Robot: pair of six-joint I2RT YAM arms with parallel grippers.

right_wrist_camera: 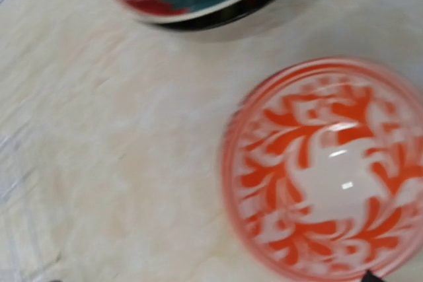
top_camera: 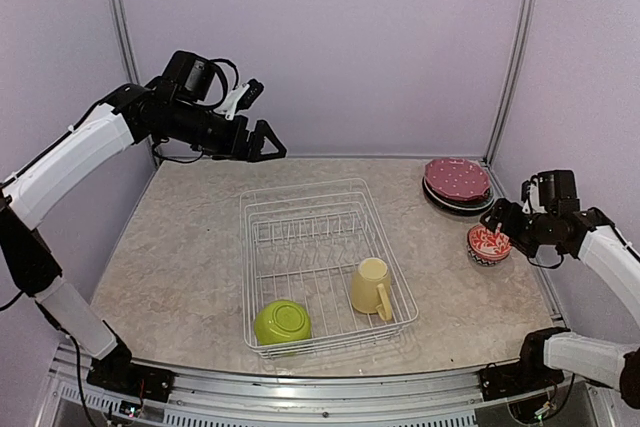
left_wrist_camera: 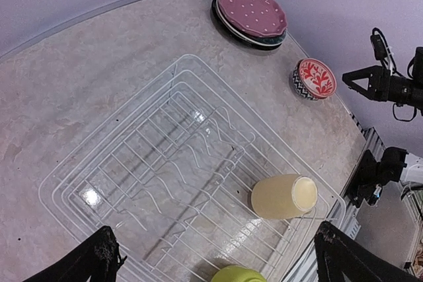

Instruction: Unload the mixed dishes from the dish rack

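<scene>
The white wire dish rack (top_camera: 255,247) holds a yellow mug (top_camera: 370,287) at its front right and an upturned green bowl (top_camera: 283,322) at its front left. My left gripper (top_camera: 262,139) hangs high above the back of the rack, open and empty. A red-patterned bowl (top_camera: 489,243), stacked on darker patterned ware, stands right of the rack, filling much of the right wrist view. My right gripper (top_camera: 497,215) is open just above it, holding nothing. Behind it is a stack of plates (top_camera: 456,179), pink dotted on top.
Bare tabletop (top_camera: 165,257) is free left of the rack and in front of the red bowl. Walls stand at the back and both sides; metal rails edge the front of the table.
</scene>
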